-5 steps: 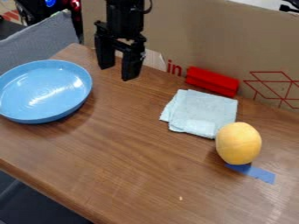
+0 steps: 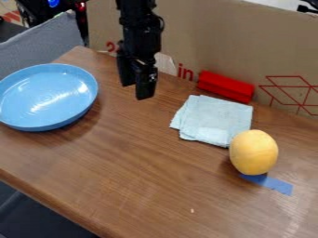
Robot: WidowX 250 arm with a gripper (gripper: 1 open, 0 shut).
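Note:
My black gripper hangs over the back of the wooden table, upper middle of the view, open, with nothing seen between its fingers. Left of it sits a blue plate. To its right lie a folded pale cloth and, behind that, a red block. A yellow oval object stands at the front right on a strip of blue tape.
A cardboard panel walls off the back of the table. Grey fabric is at the upper left. The middle and front of the table are otherwise clear.
The gripper has shifted right and somewhat downward in the view and appears turned, its fingers now looking closer together from this angle. The objects on the table have not moved.

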